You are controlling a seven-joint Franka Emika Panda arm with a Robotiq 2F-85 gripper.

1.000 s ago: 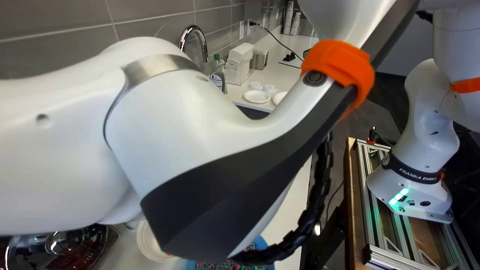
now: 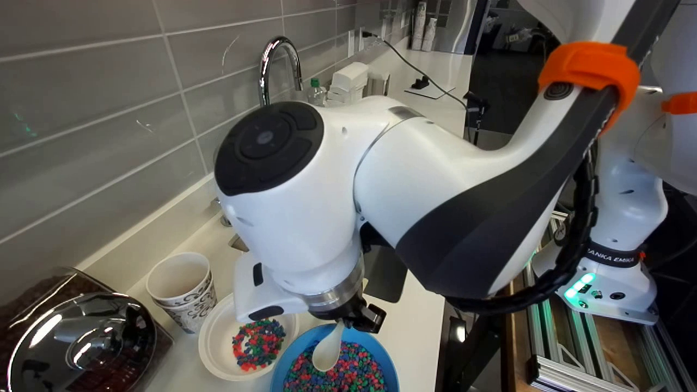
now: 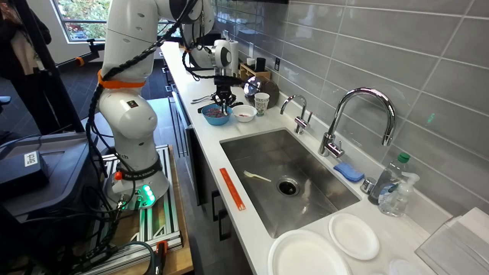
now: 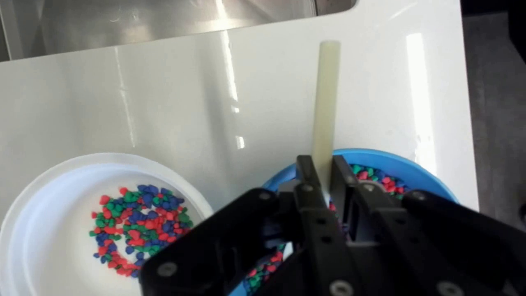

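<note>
My gripper is shut on the handle of a whitish plastic spoon [image 4: 326, 93], which sticks out past the fingertips in the wrist view. The spoon's scoop end [image 2: 328, 350] points down over the blue bowl [image 2: 390, 366] in exterior view 1; whether it touches the contents cannot be told. Red, green and blue pebble-like bits [image 2: 353, 369] spread across that bowl. Beside it stands a white bowl [image 4: 49, 197], holding a smaller heap of the same bits [image 4: 143, 224] with much of its bottom bare.
Close to the white bowl are stacked patterned paper cups [image 2: 186, 294] and a shiny round lid [image 2: 85, 346]. A steel sink [image 3: 261, 158] lies along the counter, with a faucet [image 3: 355, 96] behind it. Bare counter [image 4: 266, 93] separates the bowls from the sink.
The arm has swung right and back in exterior view 1, uncovering the bowls and cups.
</note>
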